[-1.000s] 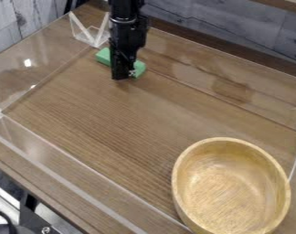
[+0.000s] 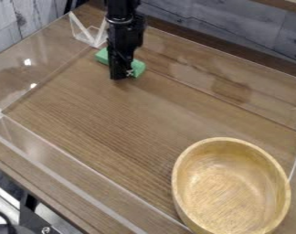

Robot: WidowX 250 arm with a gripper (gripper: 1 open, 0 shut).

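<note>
The black gripper (image 2: pixel 125 68) reaches down from the top, its tips at a green object (image 2: pixel 136 69) on the wooden table (image 2: pixel 101 137), upper middle-left. The arm covers part of the green object; whether the fingers are closed on it is unclear.
A large tan bowl (image 2: pixel 230 187) sits at the front right. A clear plastic corner piece is behind the arm at the back left. A grey wall edges the back right. The middle and front left of the table are clear.
The gripper has shifted very slightly; the green object stays in about the same place.
</note>
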